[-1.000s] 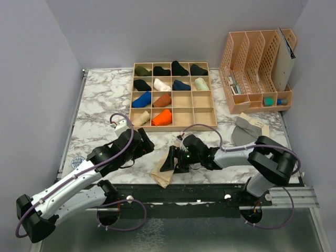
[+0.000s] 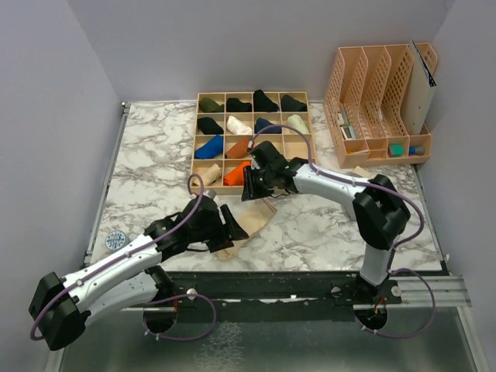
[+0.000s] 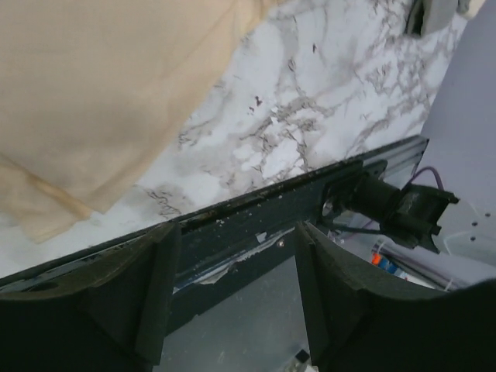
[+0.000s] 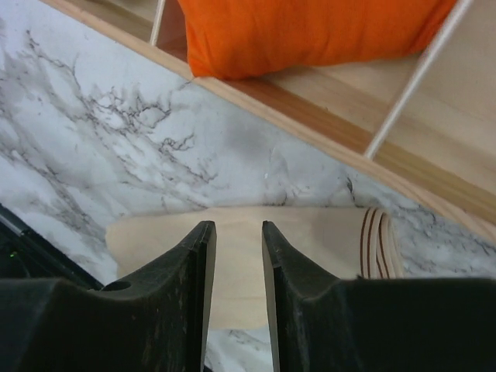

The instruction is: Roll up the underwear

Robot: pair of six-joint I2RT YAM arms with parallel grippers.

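Note:
The beige underwear point(image 2: 259, 218) lies on the marble table in front of the organizer box. It looks flattened and folded, with a dark-striped band point(image 4: 375, 242) at one end in the right wrist view. Over its near left part is my left gripper point(image 2: 235, 225); in the left wrist view its fingers point(image 3: 157, 267) stand apart, with the cloth point(image 3: 101, 85) beyond them and nothing between. My right gripper point(image 2: 247, 186) is above the back of the cloth, by the box's front edge. Its fingers point(image 4: 203, 260) are a narrow gap apart, and only cloth and bare marble below show through.
The compartment box point(image 2: 209, 189) holds several rolled garments, including an orange one point(image 4: 310, 31) close to my right gripper. A grey cloth point(image 2: 353, 211) is partly hidden behind the right arm. A slotted rack point(image 2: 370, 149) stands at the back right. Bare marble lies left of the box.
My right gripper has left the cloth and moved back towards the box. The left gripper has come right, over the cloth. The cloth was nearer the front edge a second ago.

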